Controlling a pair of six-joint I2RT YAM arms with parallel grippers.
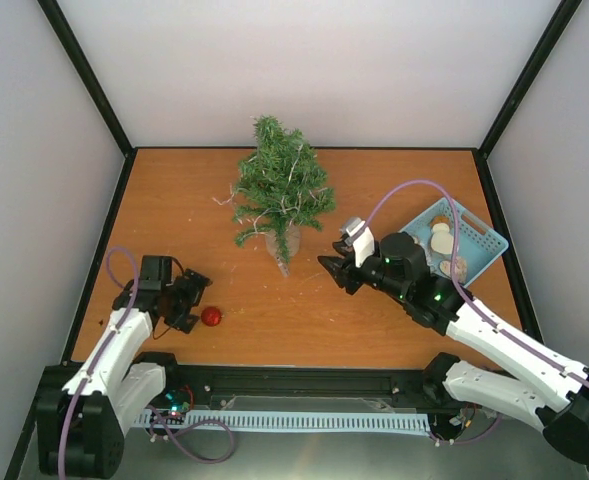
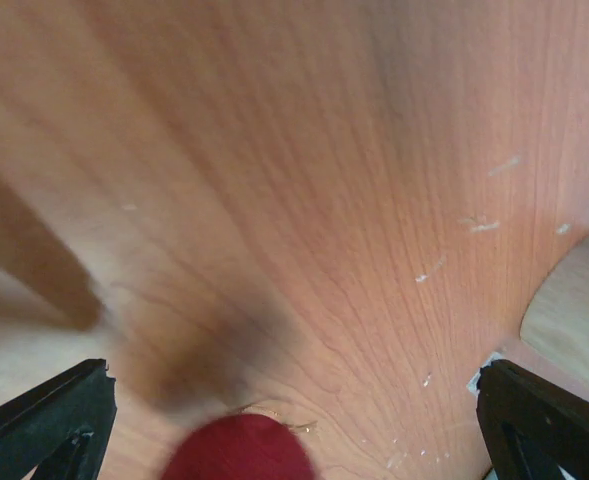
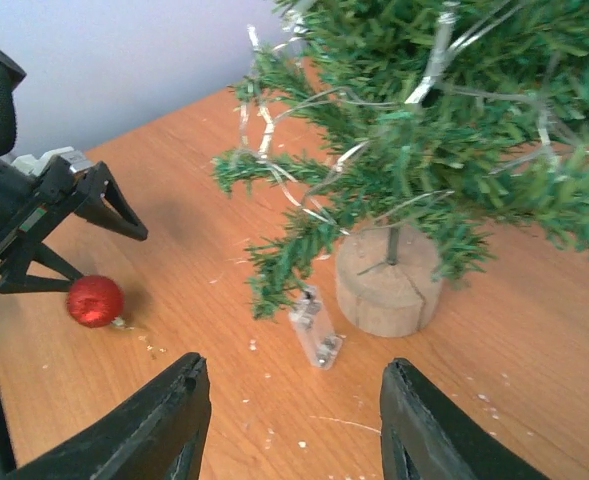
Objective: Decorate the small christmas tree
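The small tree [image 1: 279,180] stands at the table's middle back on a wooden base [image 3: 384,290], with thin silvery strands on its branches. A red bauble [image 1: 211,316] lies on the table at the left; its top shows at the bottom of the left wrist view [image 2: 237,455]. My left gripper [image 1: 194,302] is open low beside the bauble, nothing between its fingers. My right gripper [image 1: 334,270] is open above the table, right of the tree and lower in the top view, also empty; its fingertips frame bare wood in its wrist view.
A light blue basket [image 1: 482,240] with several pale round pieces sits at the right edge, partly behind the right arm. A small clear piece [image 3: 314,330] lies by the tree's base. The table's front middle is clear.
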